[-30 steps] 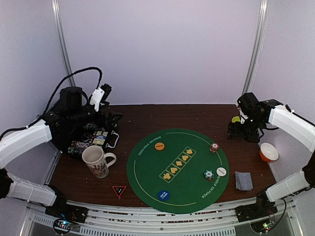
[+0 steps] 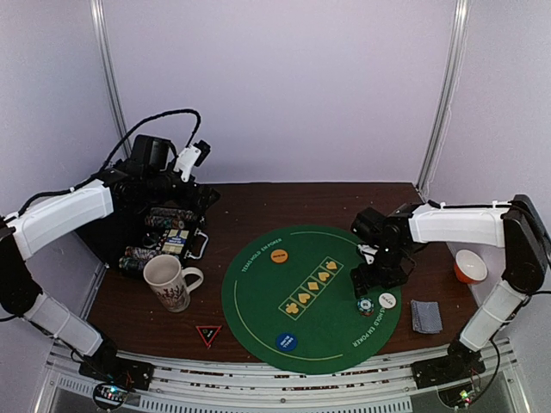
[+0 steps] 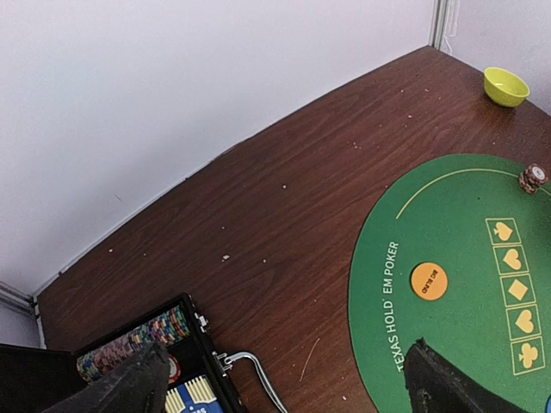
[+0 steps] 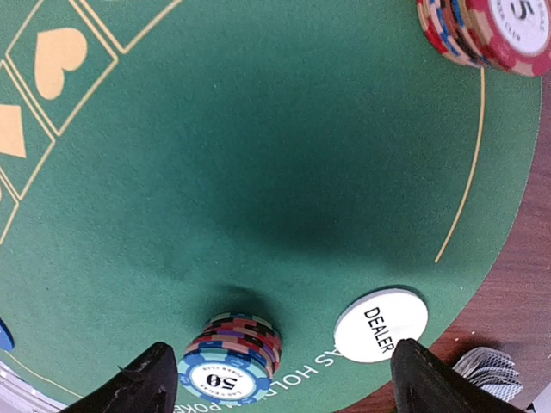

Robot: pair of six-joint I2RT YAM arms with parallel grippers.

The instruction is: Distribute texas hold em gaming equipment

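Observation:
On the round green poker mat (image 2: 258,292) stand two short chip stacks. The blue-topped stack (image 4: 225,368) shows at the bottom of the right wrist view, left of the white dealer button (image 4: 380,325); the red-topped stack (image 4: 508,30) is in that view's top right corner. My right gripper is open above the mat's right side, nothing between its fingers, and in the top view its arm hides the red stack. My left gripper, open and empty, hangs over the chip case (image 3: 207,344) at the left. An orange big blind button (image 2: 279,255) and a blue button (image 2: 286,342) lie on the mat.
A patterned mug (image 2: 168,284) stands in front of the case, with a red-black triangle (image 2: 208,333) nearby. Right of the mat are a grey patterned card stack (image 2: 426,317) and an orange-white bowl (image 2: 469,267). A yellow bowl (image 3: 505,87) sits at the far right. The back table is clear.
My right arm has swung left and forward from the yellow bowl's area to over the mat, near the blue-topped stack. My left gripper has shifted slightly right. The chip stacks have not visibly moved.

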